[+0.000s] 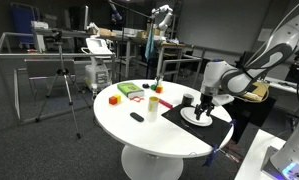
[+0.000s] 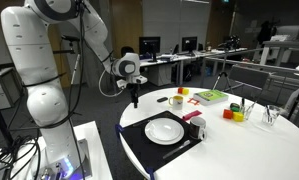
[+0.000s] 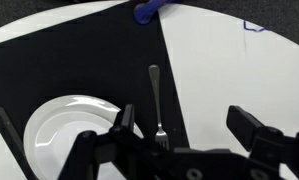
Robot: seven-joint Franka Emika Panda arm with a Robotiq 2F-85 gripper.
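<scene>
My gripper [image 1: 208, 105] hangs open, low over the plate side of the table in exterior view 1, nothing between its fingers. In the wrist view the fingers [image 3: 123, 118] stand wide apart, near the lower edge. A fork [image 3: 157, 105] lies on the black placemat [image 3: 74, 55], to the right of the white plate [image 3: 79, 105]. Its tines lie low in the picture, close to the gripper's body. The knife [image 3: 9, 135] is on the plate's other side. Exterior view 2 has the gripper [image 2: 132, 98] on the left, with the plate [image 2: 164, 130] nearer that camera.
A mug [image 2: 198, 128] stands at the placemat's edge. A yellow cup [image 1: 153, 104], a dark object [image 1: 137, 117], coloured blocks [image 1: 115, 100] and a green box [image 1: 127, 88] are elsewhere on the round white table [image 1: 129, 130]. A blue object with a rounded end marks the placemat's corner.
</scene>
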